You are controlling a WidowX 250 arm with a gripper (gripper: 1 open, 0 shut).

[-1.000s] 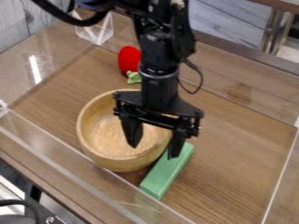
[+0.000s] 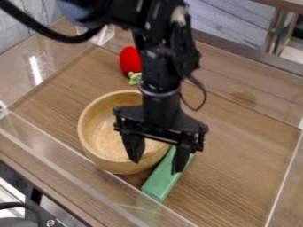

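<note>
My black gripper (image 2: pixel 159 149) hangs open over the right part of a tan wooden bowl (image 2: pixel 102 133), its fingers straddling the bowl's right rim region. A flat green bar (image 2: pixel 166 184) lies on the table just right of the bowl, partly under my right finger. Nothing clear shows between the fingers; the space beneath the gripper's body is partly hidden.
A red object (image 2: pixel 131 60) and a small green item lie behind the bowl, partly hidden by the arm. The table (image 2: pixel 243 155) is clear to the right. A low edge runs along the front left.
The gripper has come slightly lower and nearer the front over the bowl's right side and the green bar. The objects on the table look unmoved.
</note>
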